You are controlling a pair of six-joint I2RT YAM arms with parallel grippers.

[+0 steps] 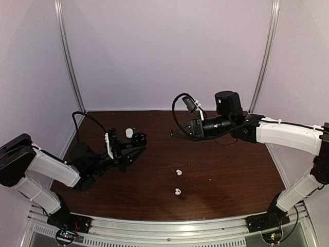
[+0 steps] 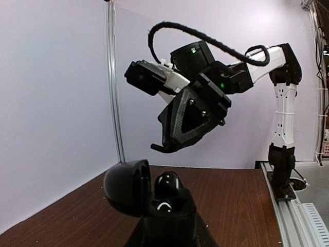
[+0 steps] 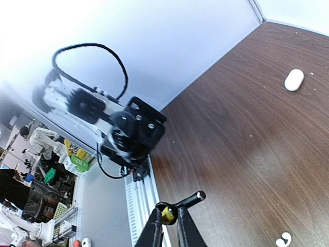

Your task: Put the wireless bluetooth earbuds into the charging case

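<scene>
My left gripper (image 1: 134, 149) is shut on a black open charging case (image 2: 123, 188), whose lid stands up and whose glossy interior shows in the left wrist view. My right gripper (image 1: 175, 133) is raised to the right of the case and higher, shut on a black earbud (image 3: 188, 201) with a stem, pale yellow at its tip end between the fingertips. A white case (image 1: 129, 133) lies on the table behind the left gripper. Two small white pieces (image 1: 178, 172) (image 1: 178, 191) lie mid-table.
The wooden table (image 1: 231, 180) is mostly clear, bordered by pale walls at back and sides and a metal rail (image 1: 169, 226) along the front.
</scene>
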